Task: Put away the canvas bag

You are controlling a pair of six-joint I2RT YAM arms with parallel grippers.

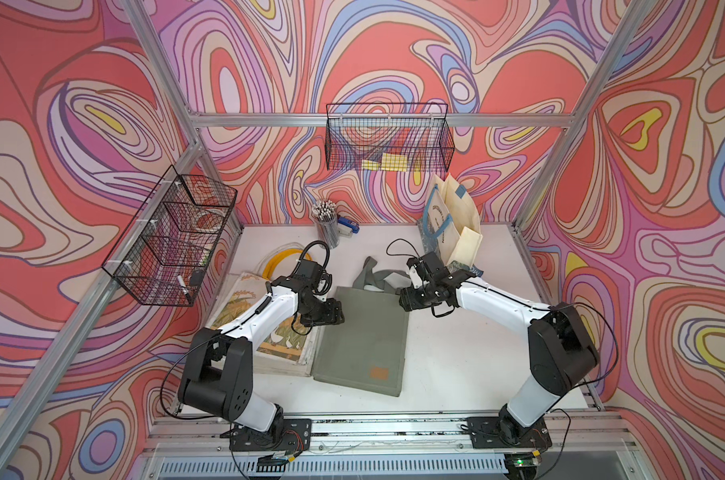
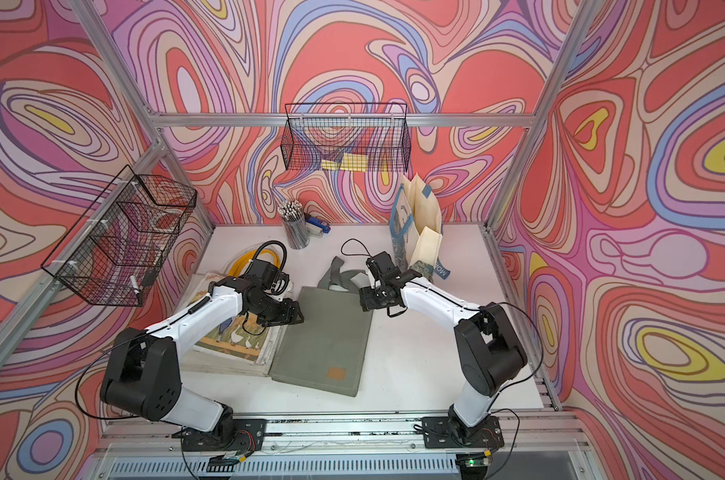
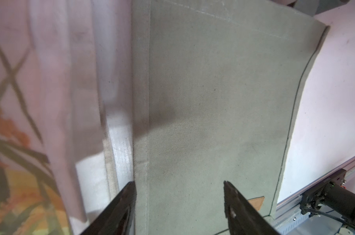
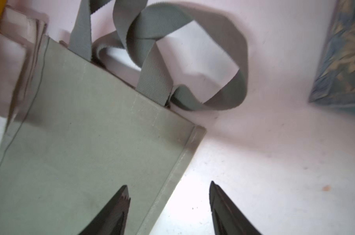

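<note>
A flat grey-green canvas bag (image 1: 361, 344) with a small tan patch lies in the middle of the table, its straps (image 4: 220, 31) loosely looped beyond its top edge. My left gripper is open over the bag's left edge, beside the printed bags stacked at the left. My right gripper stands open above the bag's top right corner, nothing between its fingers.
An upright cream and blue tote (image 1: 450, 216) stands at the back right, a cup of sticks (image 1: 326, 224) at the back. Wire baskets (image 2: 345, 140) hang at back and left. The table's front right is clear.
</note>
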